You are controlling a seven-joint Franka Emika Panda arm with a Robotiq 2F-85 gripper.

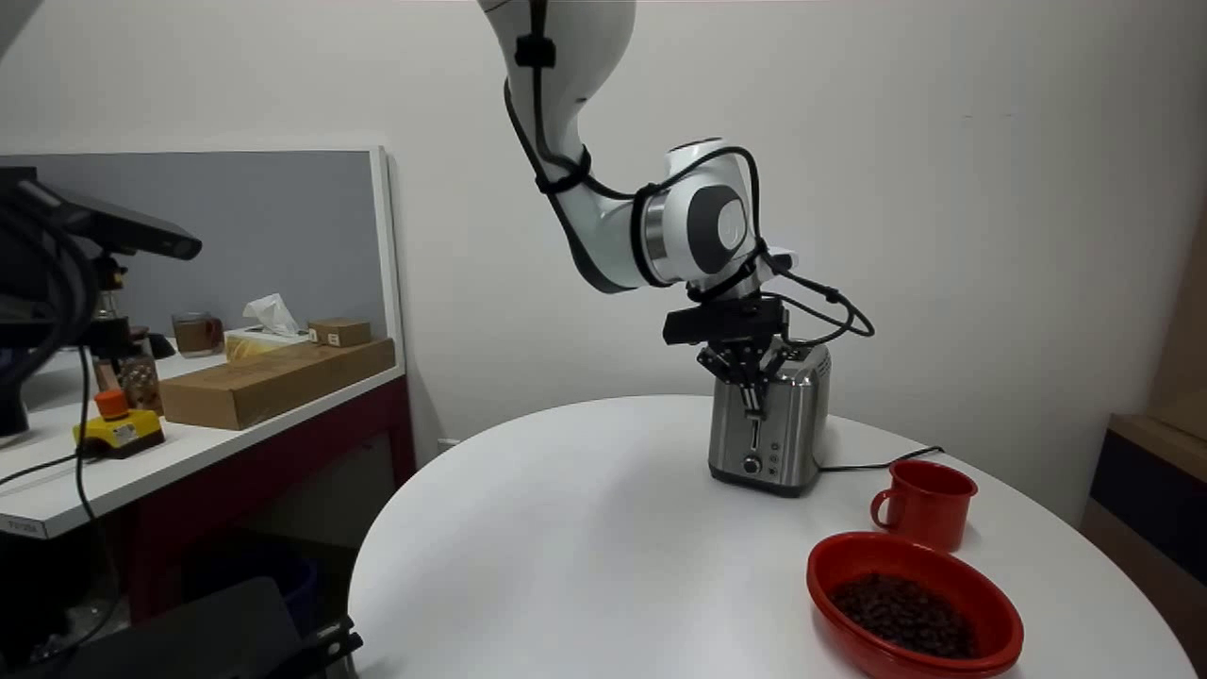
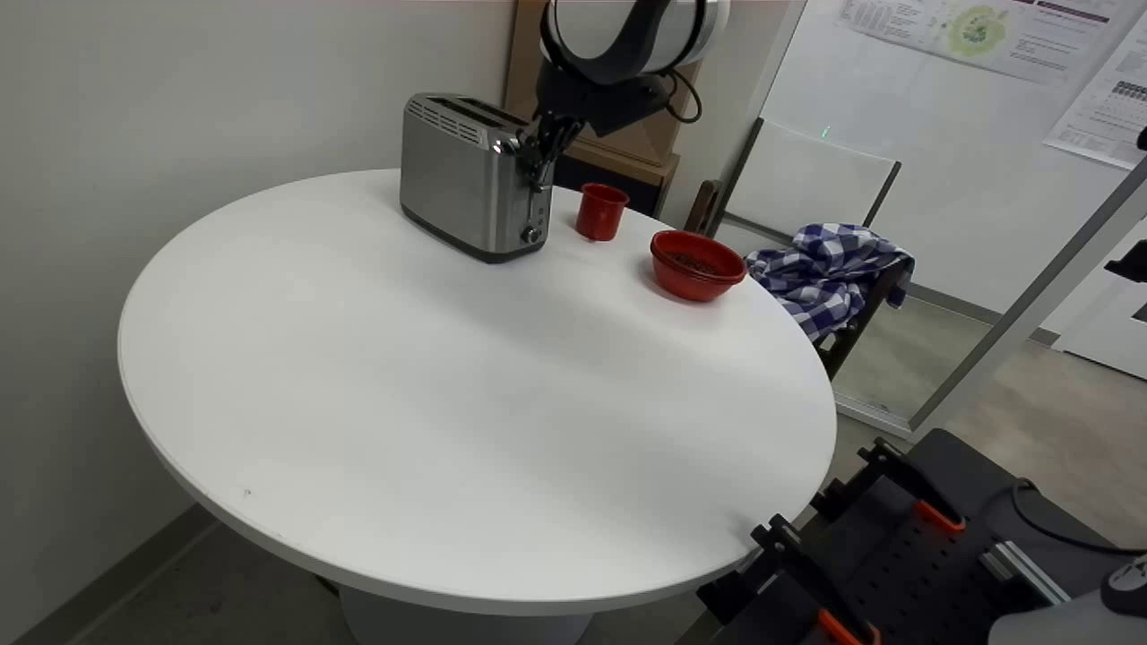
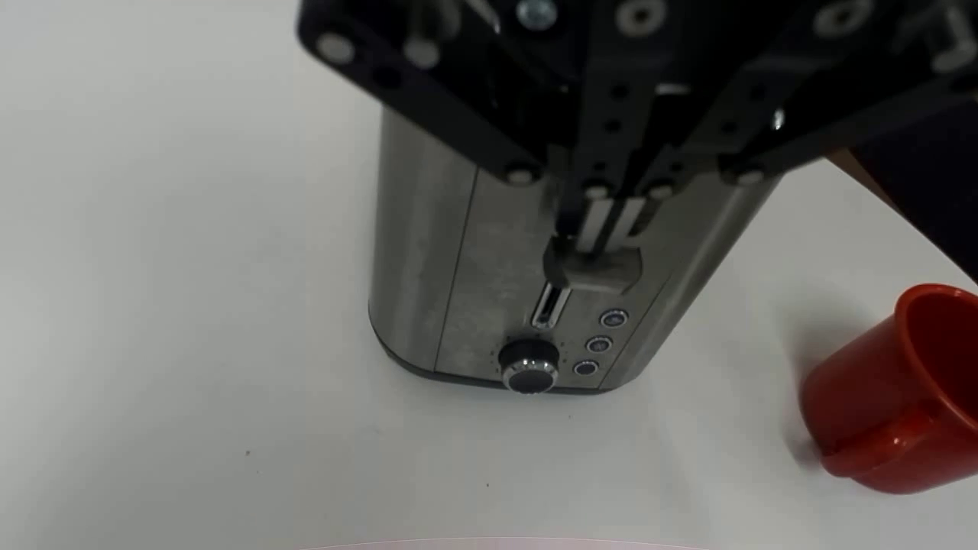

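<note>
A silver toaster stands upright at the back of the round white table. My gripper is shut in front of its control face, with nothing showing between the fingers. In the wrist view the fingertips meet the toaster's lever from above, partway down its slot. Below the lever is a round dial, with several small buttons beside it. From the second exterior view, the toaster shows its long side, and my gripper is at its front end.
A red mug is to the right of the toaster, and a red bowl of dark beans lies nearer the front. The toaster's cord runs behind the mug. Bare white table fills the left and middle.
</note>
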